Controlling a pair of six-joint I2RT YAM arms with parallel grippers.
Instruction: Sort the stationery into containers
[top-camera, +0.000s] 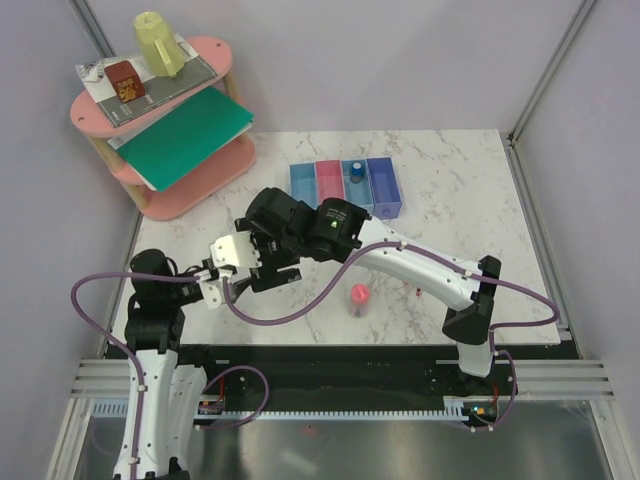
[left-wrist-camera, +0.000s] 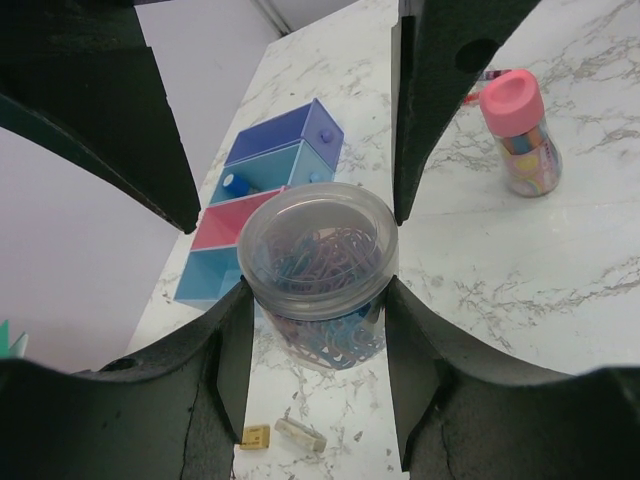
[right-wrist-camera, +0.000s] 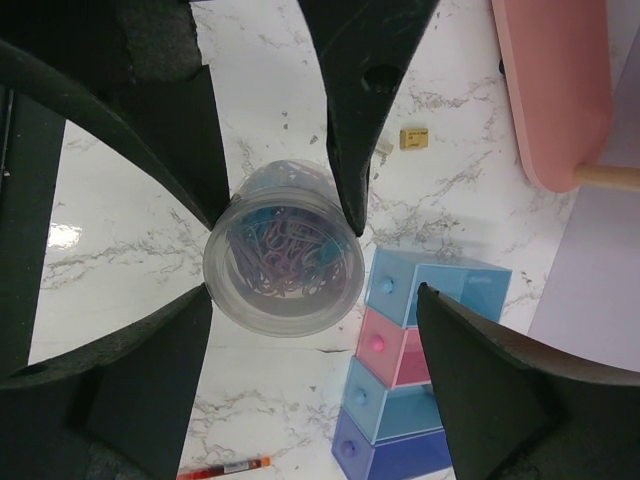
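A clear round jar (left-wrist-camera: 320, 255) of coloured paper clips is held in the air, with my left gripper shut on its sides. My right gripper reaches it from the opposite side; its fingers stand part open around the jar, one close against the rim and the other clearly apart. From above, both grippers meet at the left of the table and hide most of the jar. A row of containers, light blue (top-camera: 303, 183), pink (top-camera: 329, 180), light blue (top-camera: 356, 193) and dark blue (top-camera: 384, 188), stands at the back.
A pink-lidded jar (top-camera: 360, 294) stands on the table front of centre. A small blue item (top-camera: 357, 171) sits in one container. A yellow block (left-wrist-camera: 256, 437) and a pale piece (left-wrist-camera: 300, 435) lie loose. A pink shelf (top-camera: 190, 195) stands back left; the table's right is mostly clear.
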